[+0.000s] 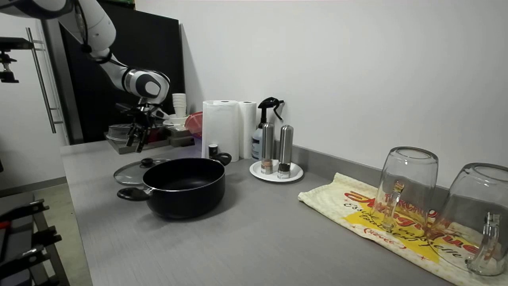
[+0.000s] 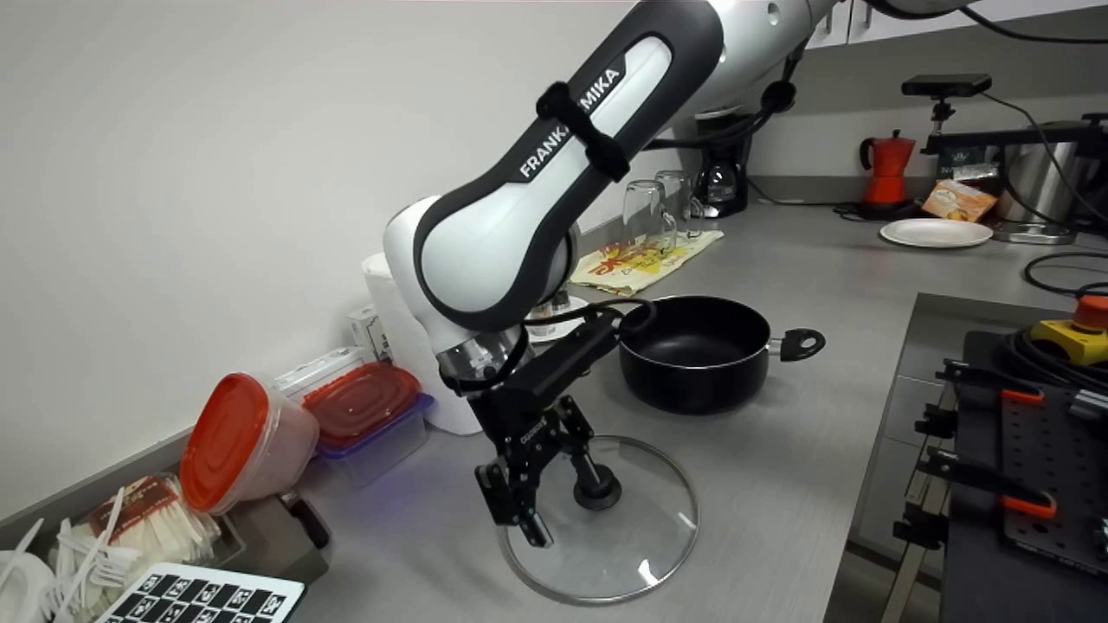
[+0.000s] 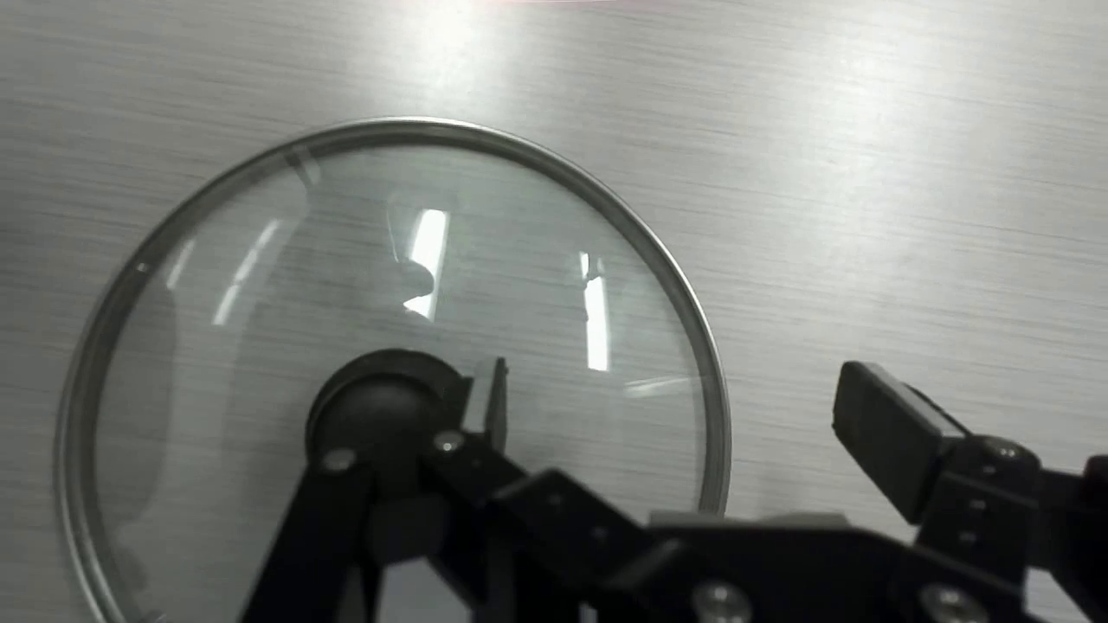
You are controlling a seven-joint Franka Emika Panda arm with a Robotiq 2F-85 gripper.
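Note:
A round glass lid (image 1: 128,174) with a metal rim and black knob (image 2: 597,486) lies flat on the grey counter. Beside it, a black pot (image 1: 184,195) with two handles stands uncovered; its inside looks empty. My gripper (image 2: 527,482) is over the lid, its fingers spread apart with nothing held. In the wrist view one finger (image 3: 486,400) overlaps the knob's right side, while the other finger (image 3: 883,436) is out past the lid's rim (image 3: 717,415). Exterior view 1 shows the gripper (image 1: 135,143) above the counter, apart from the lid.
Paper towel rolls (image 1: 221,126), a spray bottle (image 1: 257,140) and two mills on a white plate (image 1: 276,177) line the wall. Upturned glass mugs (image 1: 405,190) rest on a cloth (image 1: 343,198). Food containers (image 2: 249,441) crowd the far corner. The front counter is clear.

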